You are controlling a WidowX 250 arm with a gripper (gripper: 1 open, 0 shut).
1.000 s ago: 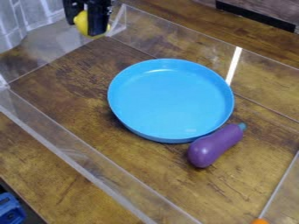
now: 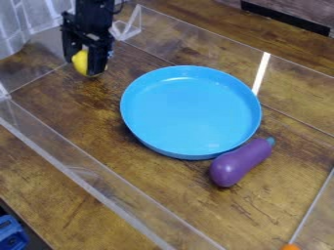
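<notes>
My black gripper [image 2: 88, 47] is at the upper left, low over the wooden surface near the clear wall, shut on a yellow object [image 2: 86, 62] that hangs at or just above the wood; whether it touches cannot be told. A blue round plate [image 2: 190, 109] lies in the centre. A purple eggplant [image 2: 237, 164] lies below right of the plate.
Clear walls [image 2: 23, 27] edge the wooden surface [image 2: 78, 156]. An orange object [image 2: 290, 246] peeks in at the bottom right, a blue item [image 2: 8, 234] at the bottom left. The lower left and upper right wood are clear.
My gripper has come down and to the left with the yellow object, which was higher up near the back. The plate and eggplant have not moved.
</notes>
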